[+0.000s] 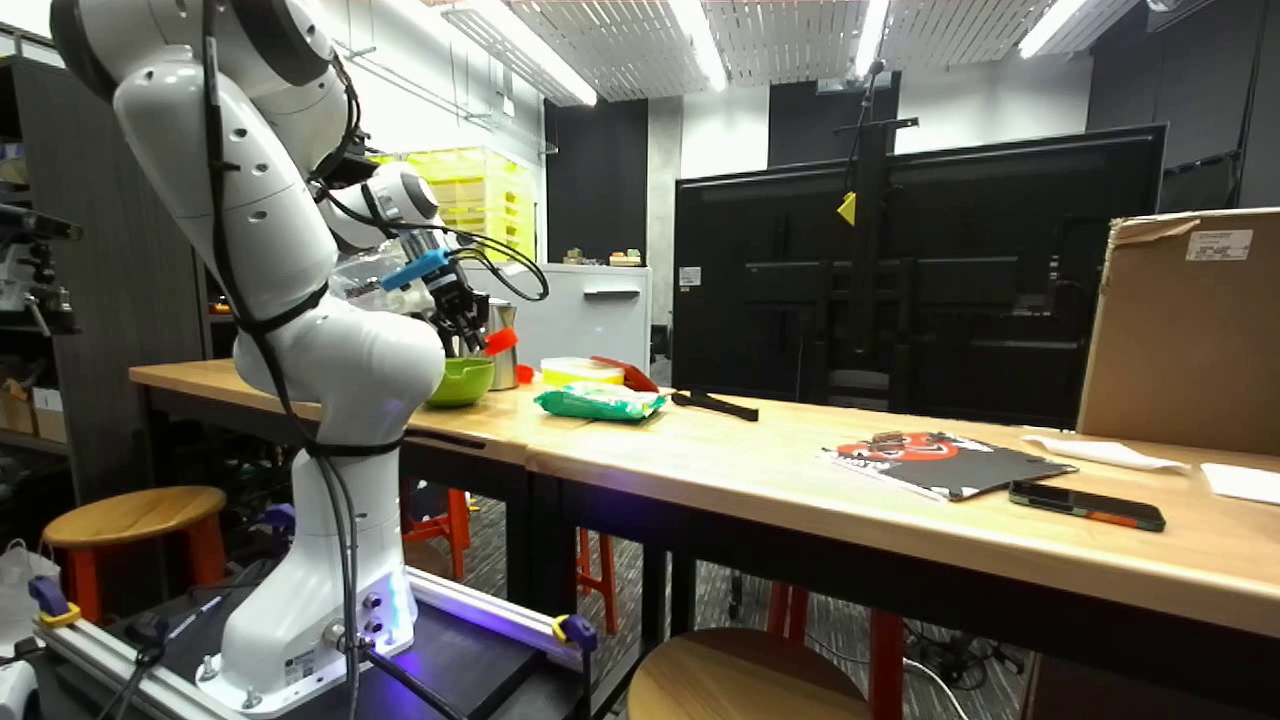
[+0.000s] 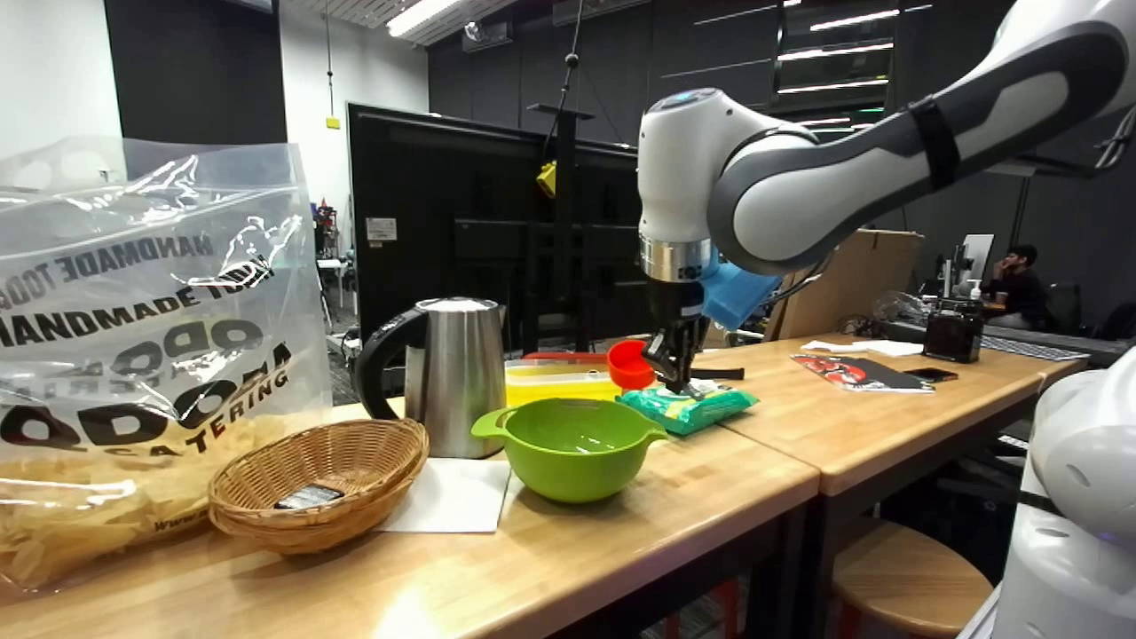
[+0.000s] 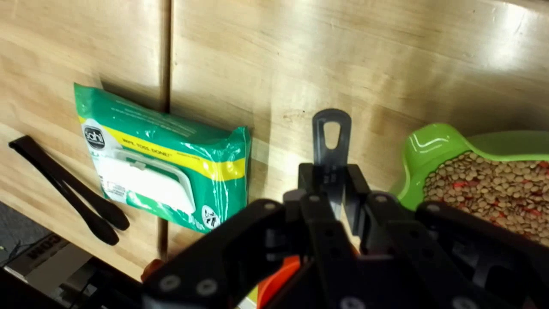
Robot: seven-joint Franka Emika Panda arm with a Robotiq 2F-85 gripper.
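My gripper is shut on the dark grey handle (image 3: 332,149) of a red measuring cup (image 2: 630,366). In the wrist view the handle's slotted end sticks out past the fingers, while the cup is mostly hidden behind the gripper. Exterior view 1 shows the cup (image 1: 499,342) held above the table near the green bowl (image 1: 461,382). Lentil-like grains with red bits lie in that bowl (image 3: 409,190), to the right of the gripper in the wrist view. In exterior view 2 the gripper (image 2: 675,382) appears behind and right of the bowl (image 2: 575,485).
A green wipes pack (image 3: 170,159) and black tongs (image 3: 72,190) lie left in the wrist view. A steel kettle (image 2: 458,373), wicker basket (image 2: 319,474) and clear bag (image 2: 160,351) stand left in exterior view 2. A yellow container (image 1: 582,371) sits behind the wipes.
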